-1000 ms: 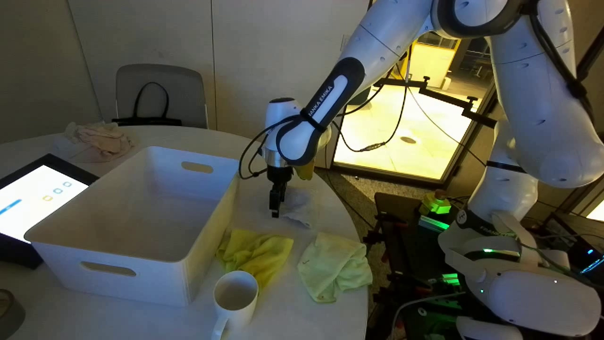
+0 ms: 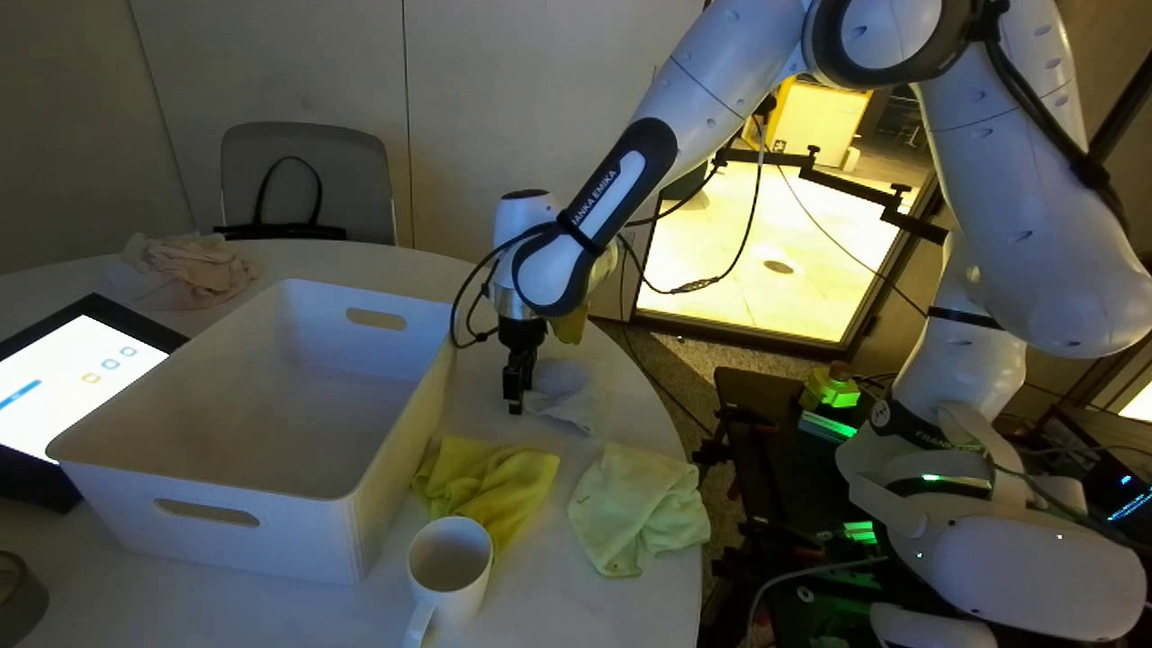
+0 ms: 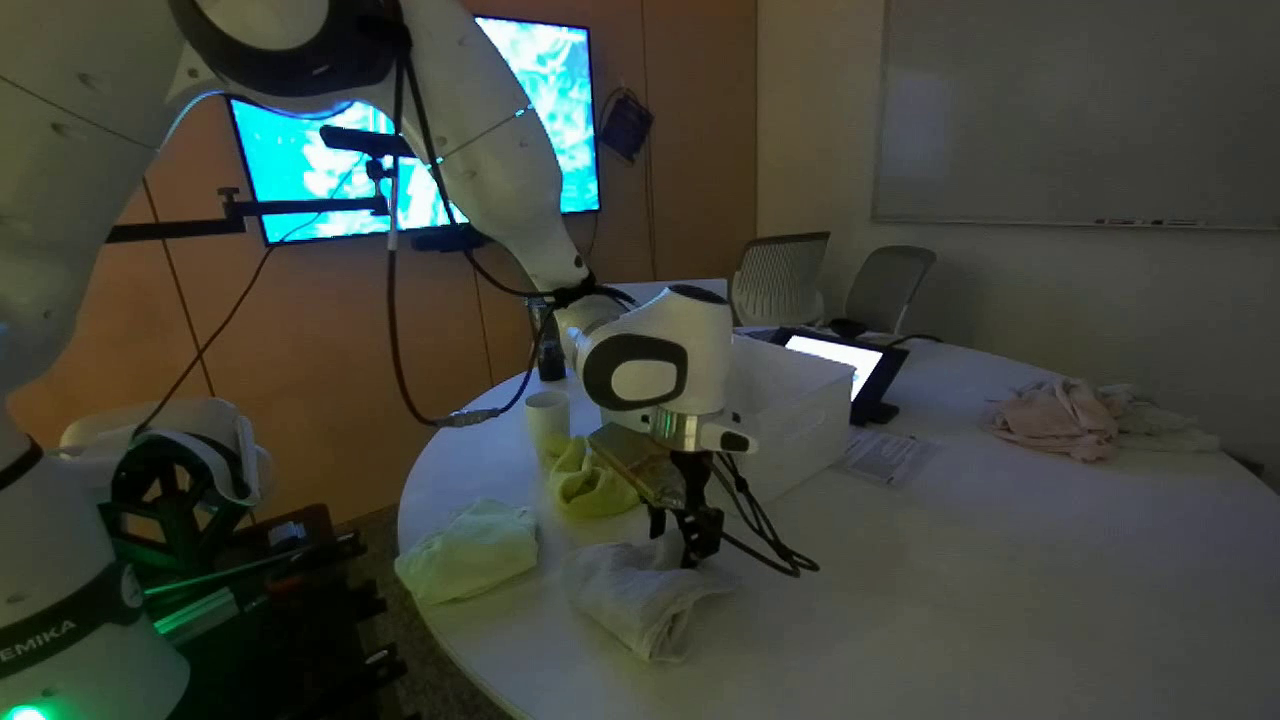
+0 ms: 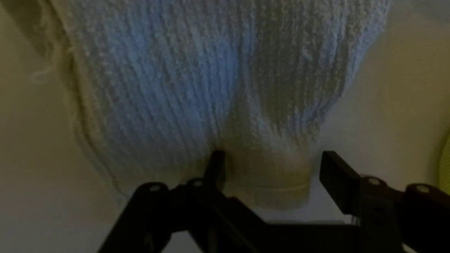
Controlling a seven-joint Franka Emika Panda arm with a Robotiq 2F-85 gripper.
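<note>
A white ribbed cloth (image 4: pixel 202 84) fills much of the wrist view and lies crumpled on the table, the same white cloth (image 3: pixel 642 596) showing below the hand in exterior view 2. My gripper is at its edge with the fingers apart. The left finger (image 4: pixel 216 166) is over the cloth, while the right finger (image 4: pixel 339 181) stands just past its right border. Whether cloth lies between the fingers low down cannot be told. In exterior view 1 the gripper (image 2: pixel 516 401) points down beside the white cloth (image 2: pixel 569 394), to its left.
A white bin (image 2: pixel 367 518) stands left of the hand. Toward the front are a yellow cloth (image 2: pixel 491 481), a pale green cloth (image 2: pixel 637 508) and a white mug (image 2: pixel 450 572). A tablet (image 2: pixel 65 378) and a pink cloth (image 2: pixel 194 270) are farther left.
My gripper has shifted slightly left, toward the bin, in exterior view 1. The cloths, bin and mug show no clear movement.
</note>
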